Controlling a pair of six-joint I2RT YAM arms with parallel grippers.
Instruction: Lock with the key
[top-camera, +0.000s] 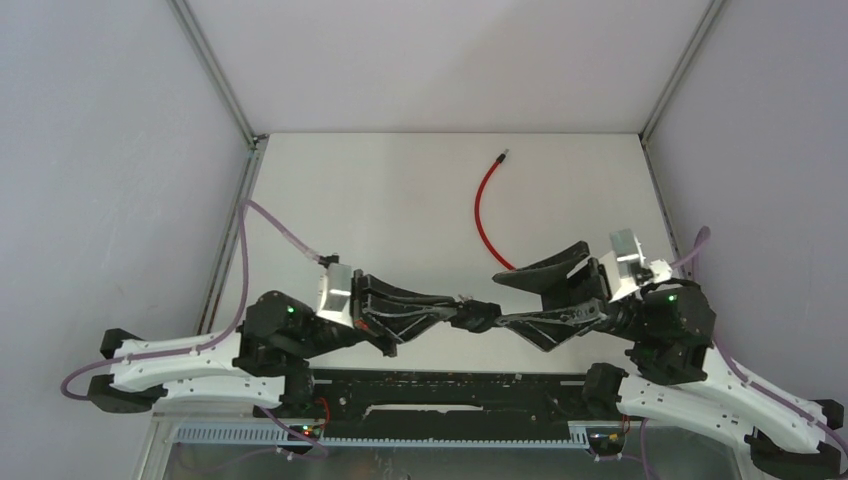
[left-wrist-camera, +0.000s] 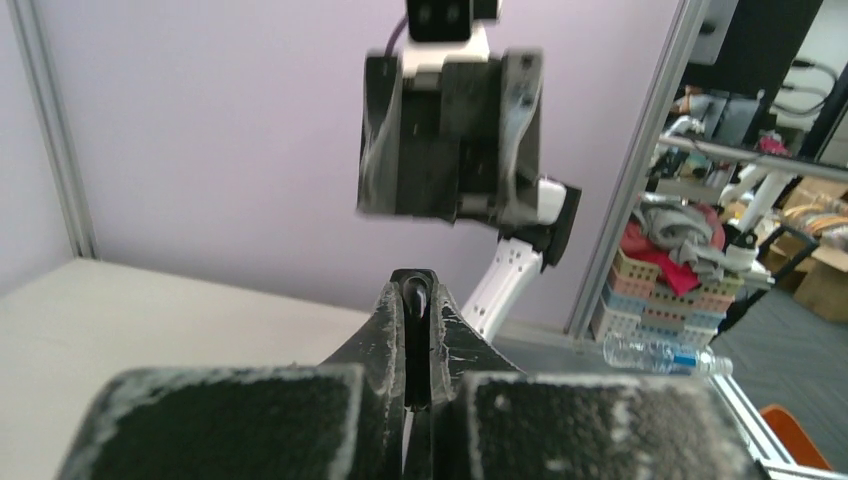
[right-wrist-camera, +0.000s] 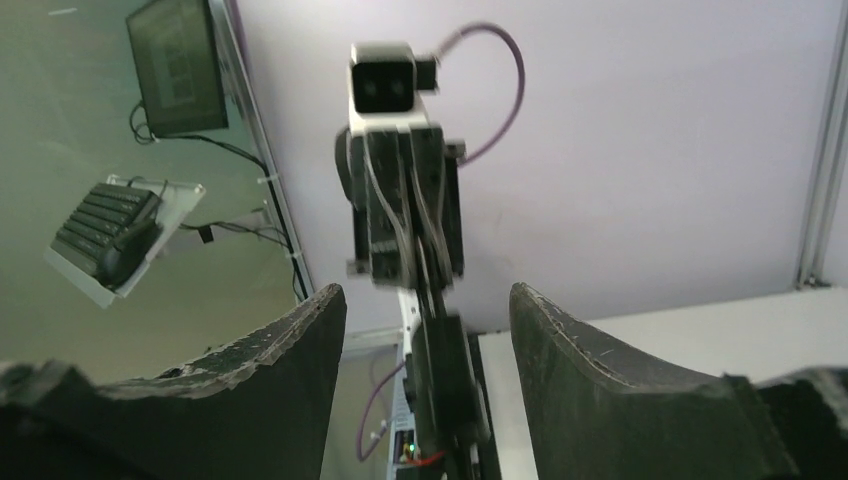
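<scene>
A dark, rounded lock piece (top-camera: 475, 316) sits at the tips of my left gripper (top-camera: 455, 308), which is shut on it. In the left wrist view the piece (left-wrist-camera: 416, 335) stands upright between the fingers. My right gripper (top-camera: 499, 299) is open, facing it from the right. From above, its lower finger (top-camera: 550, 318) meets or overlaps the lock piece; contact cannot be told. The right wrist view has the dark piece (right-wrist-camera: 450, 380) beyond the gap between the fingers. A red cable (top-camera: 480, 215) with a metal tip lies on the table, its lower end hidden behind the right gripper. No keys show clearly.
The white table (top-camera: 350, 200) is bare at the left. A dark strip (top-camera: 425, 405) runs along its front edge. White walls close in the sides and back.
</scene>
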